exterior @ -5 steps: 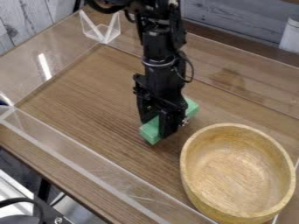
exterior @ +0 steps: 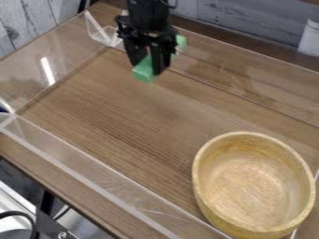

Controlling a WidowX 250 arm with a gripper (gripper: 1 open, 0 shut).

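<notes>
My gripper (exterior: 145, 58) is at the upper middle of the camera view, over the back of the wooden table, shut on a green object (exterior: 145, 68) that hangs below its black fingers. Part of the green object also shows to the right, behind the arm; its full shape is hidden.
A large empty wooden bowl (exterior: 253, 182) stands at the front right. A white container (exterior: 312, 35) is at the back right corner. Clear plastic walls line the table's edges. The middle and left of the table are clear.
My gripper has moved from the table's middle, beside the bowl, toward the back and up in the view, carrying the green object with it.
</notes>
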